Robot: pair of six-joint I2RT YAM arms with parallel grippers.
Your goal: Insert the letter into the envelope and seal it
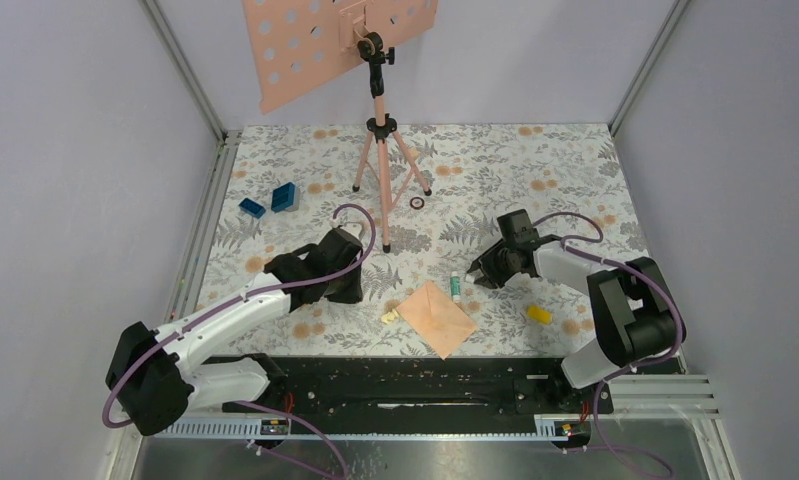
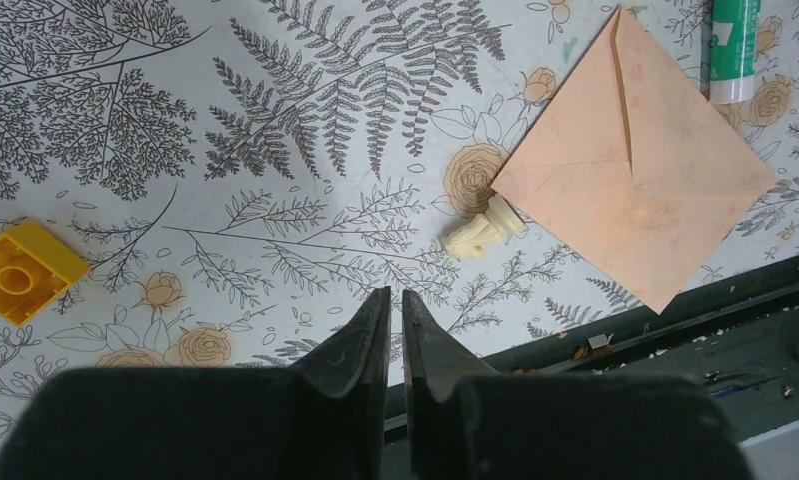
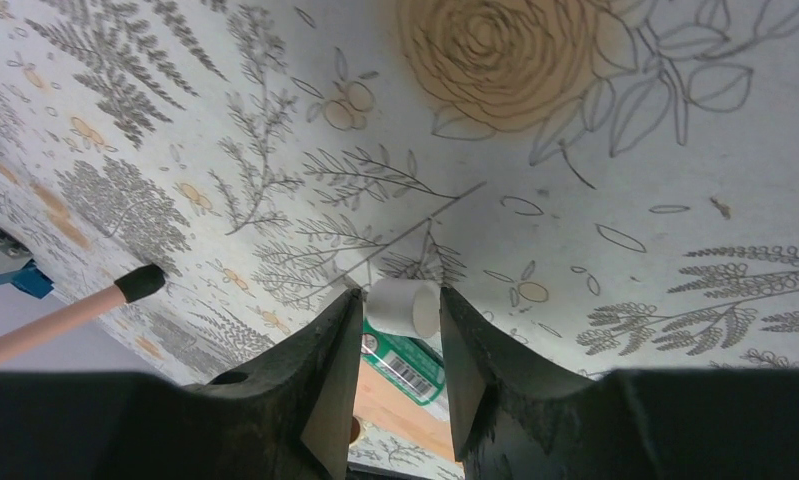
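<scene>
A peach envelope (image 1: 437, 320) (image 2: 635, 170) lies near the front edge, its flap side up. A green glue stick (image 1: 456, 286) (image 2: 732, 45) lies at its upper right. Low over the table, my right gripper (image 1: 476, 275) has its fingertips around a small white cylindrical cap (image 3: 395, 308) just beside the glue stick; whether they grip it is unclear. My left gripper (image 1: 347, 295) hangs above the table left of the envelope, fingertips close together with a narrow gap and nothing visible between them. No separate letter is distinguishable.
A cream figurine (image 2: 480, 235) lies by the envelope's left corner. Yellow blocks (image 1: 538, 313) (image 2: 30, 272) lie on the table. Blue containers (image 1: 285, 197) are at back left; a tripod stand (image 1: 382, 170) occupies the back centre, a dark ring (image 1: 417, 203) beside it.
</scene>
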